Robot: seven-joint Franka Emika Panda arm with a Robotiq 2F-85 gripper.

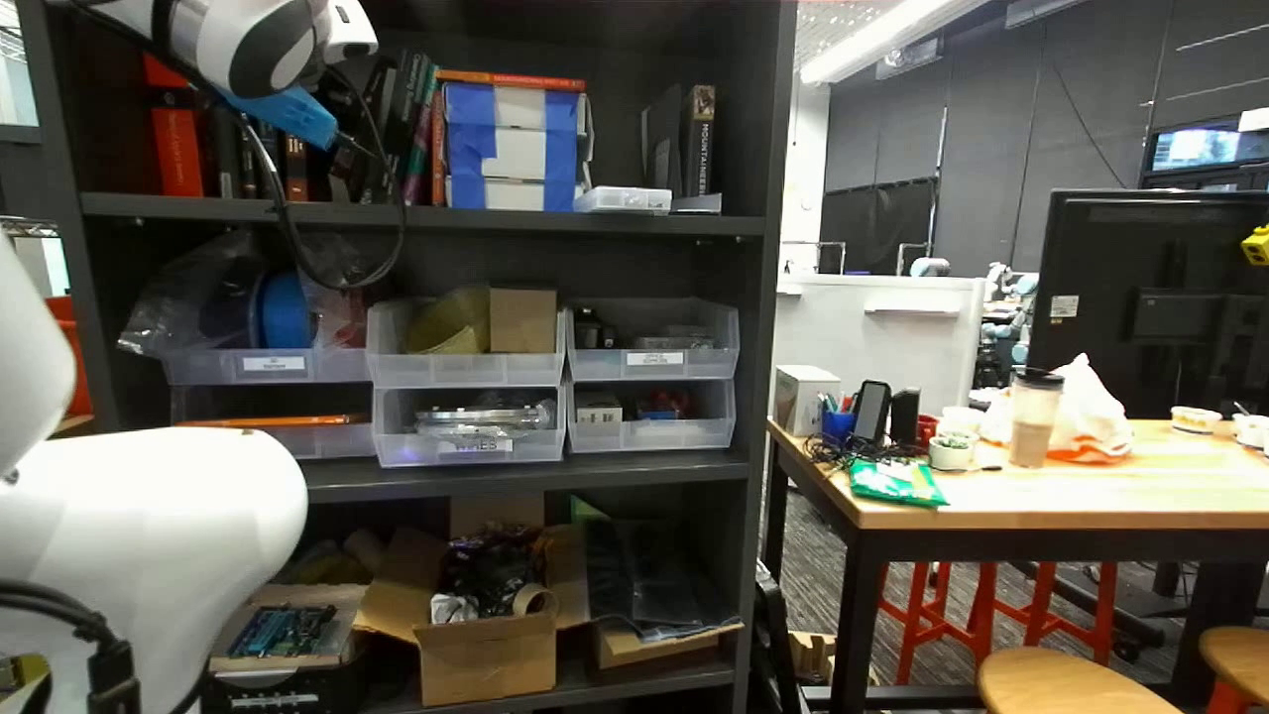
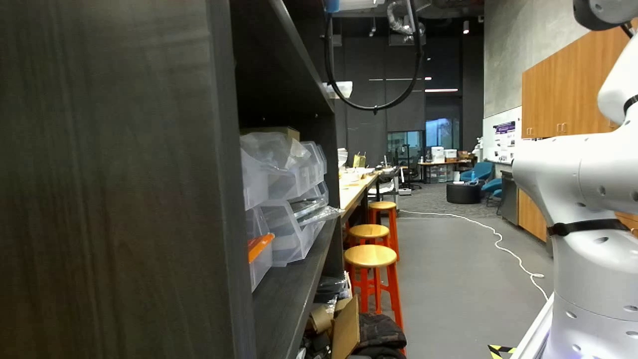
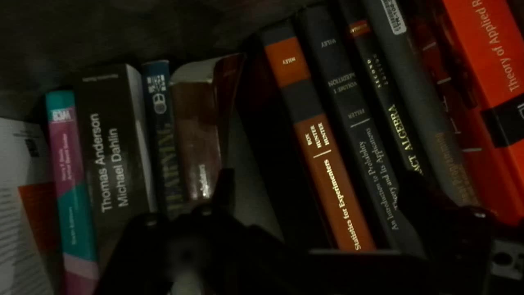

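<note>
In the wrist view my gripper is open, its dark fingers wide apart and facing a row of books, with nothing held. Between the fingers, farther in, stand the orange-and-black book "Statistics for Experimenters" (image 3: 330, 184) and a dark probability book (image 3: 361, 118). Left of them, past a gap, lean a brown book (image 3: 196, 132), a dark blue book (image 3: 164, 132) and the Anderson–Dahlin book (image 3: 110, 147). At right is a bright orange book (image 3: 491, 64). How near the fingertips are to the spines I cannot tell. Exterior view 1 shows a blue part (image 1: 295, 115) of the arm's end before the upper shelf.
The upper shelf board (image 1: 476, 219) runs below the books. To the right stand blue-and-white boxes (image 1: 514, 149) and a small clear case (image 1: 625, 200). Clear bins (image 1: 466, 369) fill the middle shelf. A black cable (image 1: 286, 220) loops down from the arm.
</note>
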